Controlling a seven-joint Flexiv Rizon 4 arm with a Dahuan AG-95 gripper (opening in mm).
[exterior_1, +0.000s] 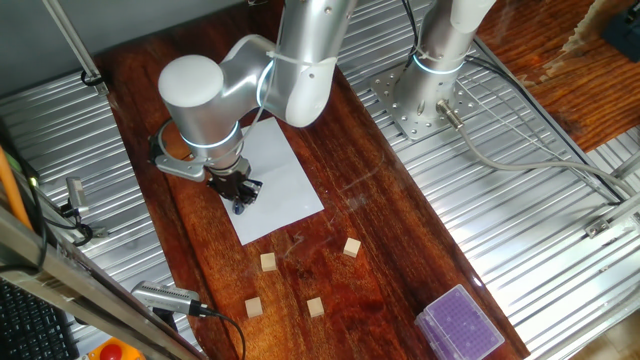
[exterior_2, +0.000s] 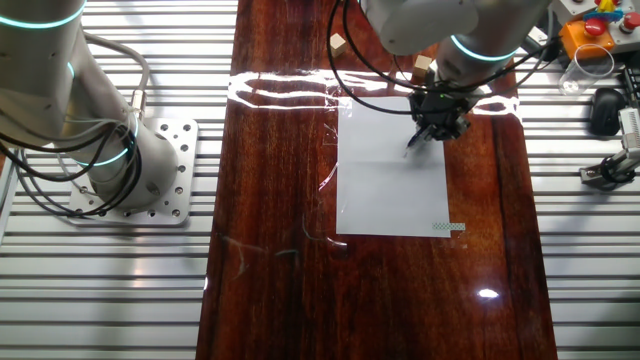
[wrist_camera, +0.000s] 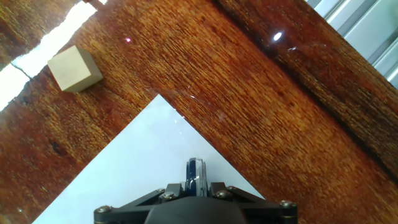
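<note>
In exterior view 1 my gripper (exterior_1: 242, 192) is low over a white sheet of paper (exterior_1: 285, 180), near its left edge. Its fingers are shut on a dark blue and clear pen (wrist_camera: 196, 177), which sticks out past the fingers in the wrist view. Exterior view 2 shows the gripper (exterior_2: 436, 118) at the upper right of the sheet (exterior_2: 390, 190), the pen slanting down toward the paper. Whether the tip touches the paper, I cannot tell. No clear drawn line shows on the sheet.
Several wooden cubes, one of them a pale block (wrist_camera: 74, 69), lie on the brown table beyond the sheet. A purple-lidded box (exterior_1: 463, 322) stands by the table's near right corner. Green-patterned tape (exterior_2: 449, 227) sits at one corner of the paper. A camera (exterior_1: 166, 298) stands at the table's edge.
</note>
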